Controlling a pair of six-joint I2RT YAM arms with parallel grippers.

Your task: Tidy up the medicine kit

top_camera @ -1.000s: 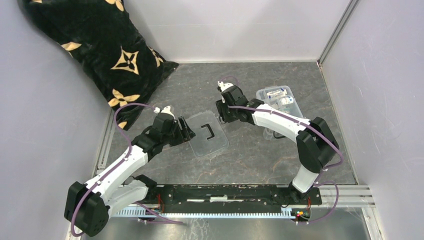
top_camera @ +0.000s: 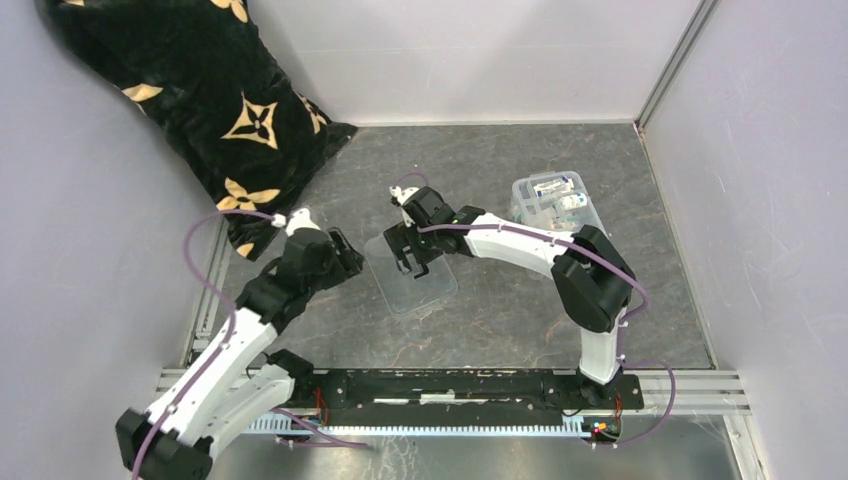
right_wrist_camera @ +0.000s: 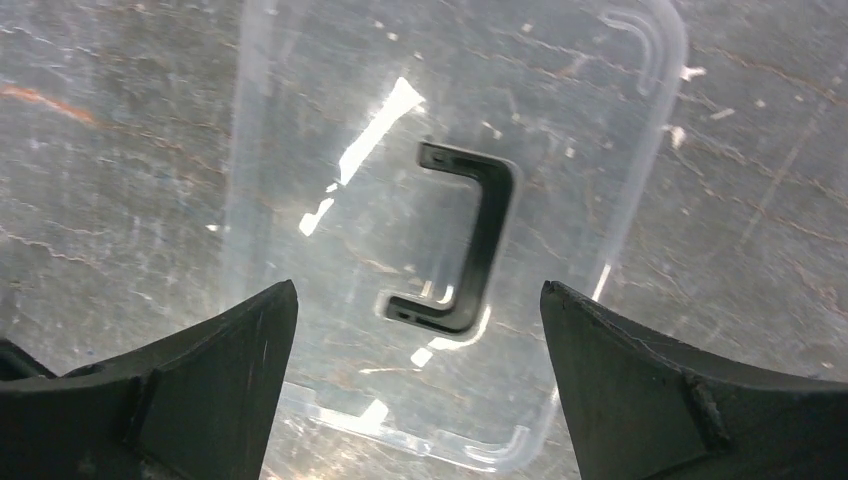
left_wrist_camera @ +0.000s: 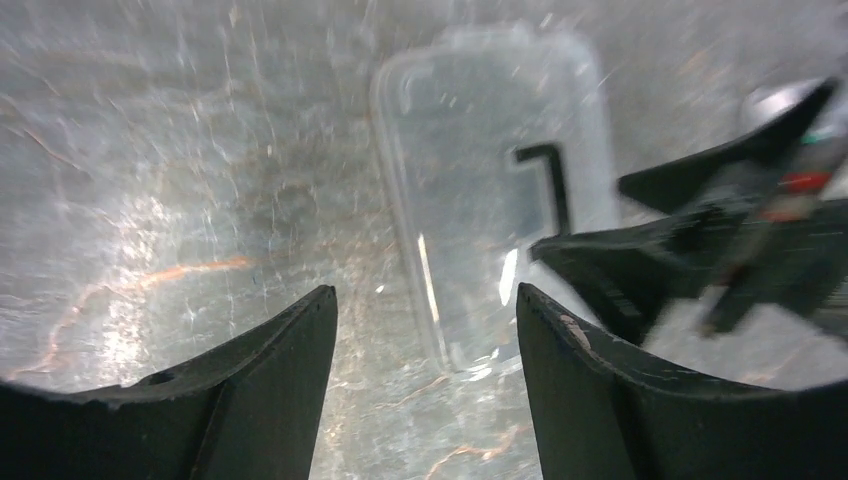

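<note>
A clear plastic lid (top_camera: 420, 295) with a black C-shaped handle (right_wrist_camera: 485, 235) lies flat on the grey floor. My right gripper (top_camera: 405, 245) hangs over it; in the right wrist view its fingers stand wide apart around the handle, holding nothing. My left gripper (top_camera: 345, 255) is off the lid's left side; in the left wrist view its fingers have a gap between them and no object shows there, so its state is unclear. The clear medicine box (top_camera: 556, 205), with white packages inside, stands at the back right, partly behind the right arm.
A black patterned cushion (top_camera: 200, 120) leans along the left wall at the back. White walls bound the floor. The front middle and far back of the floor are clear.
My right gripper has moved left and toward the front, over the lid's handle. My left gripper has moved left, away from the lid.
</note>
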